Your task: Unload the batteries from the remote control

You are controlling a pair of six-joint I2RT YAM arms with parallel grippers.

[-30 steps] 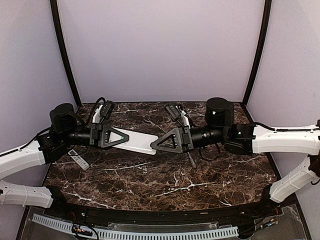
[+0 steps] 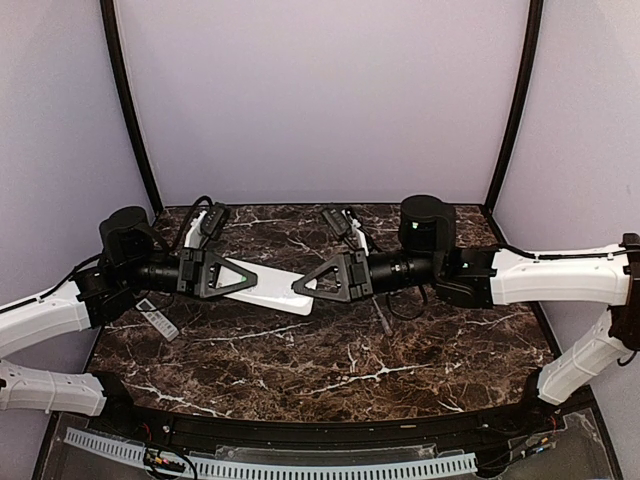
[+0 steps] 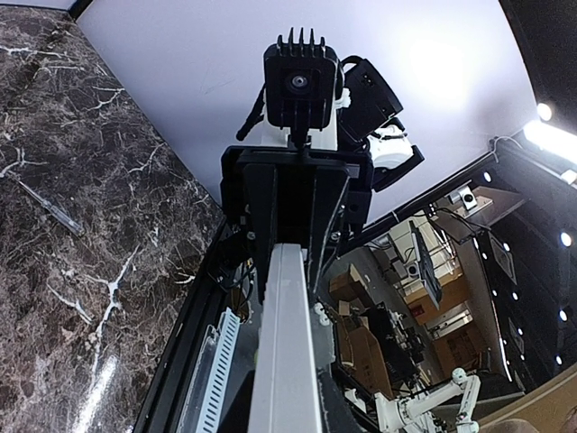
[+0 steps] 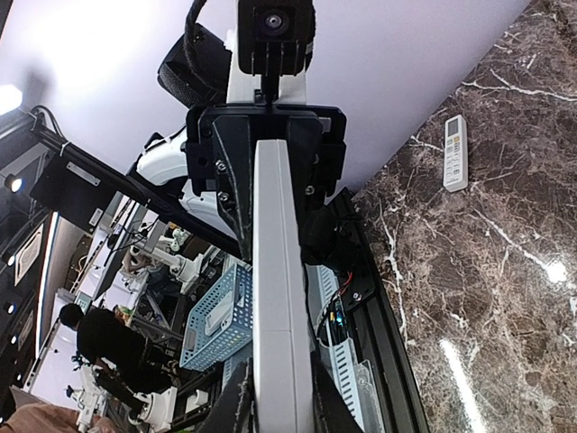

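A long white remote (image 2: 266, 288) is held level in the air between the two arms, seen edge-on in both wrist views (image 3: 284, 352) (image 4: 278, 289). My left gripper (image 2: 234, 278) is shut on its left end. My right gripper (image 2: 309, 282) is around the remote's right end; whether its fingers press on it I cannot tell. No batteries show.
A second, smaller white remote (image 2: 157, 318) lies on the dark marble table (image 2: 300, 370) at the left. A slim, screwdriver-like tool (image 2: 382, 318) lies right of centre. The table is otherwise clear, with walls at the back and sides.
My right gripper has moved left onto the held remote's end. The left arm looks unchanged.
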